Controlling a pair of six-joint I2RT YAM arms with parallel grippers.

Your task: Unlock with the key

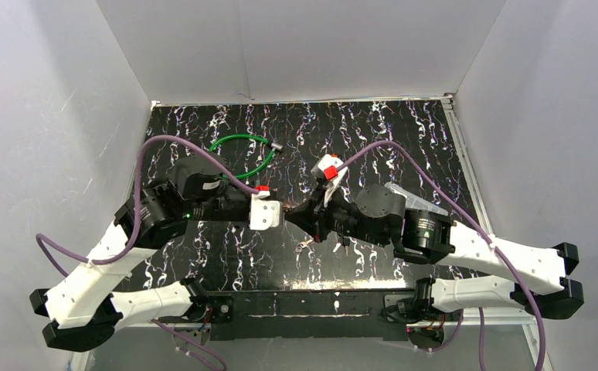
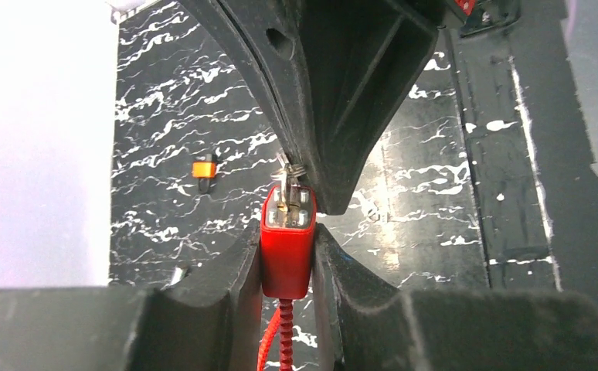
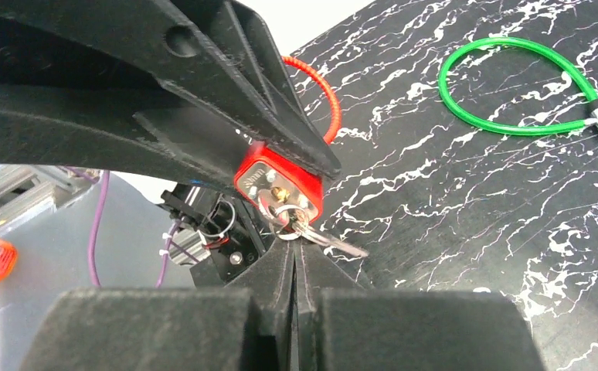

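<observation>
In the left wrist view my left gripper is shut on a red padlock (image 2: 286, 263), whose keyhole face points at the right gripper. A key (image 2: 284, 199) stands at the keyhole and seems to be in it; a small ring (image 2: 289, 171) joins it to another key. In the right wrist view that loose key (image 3: 341, 244) sticks out to the right. My right gripper is shut, fingertips at the ring (image 3: 287, 222). Whether a key head is pinched between them is hidden. The padlock's red shackle (image 3: 323, 89) loops behind the left fingers.
A green cable lock (image 3: 512, 130) lies on the black marbled table. An orange and black padlock (image 2: 204, 169) rests near the table's far side. Both arms meet over the middle of the table; a clear tray (image 1: 416, 199) is partly behind the right arm.
</observation>
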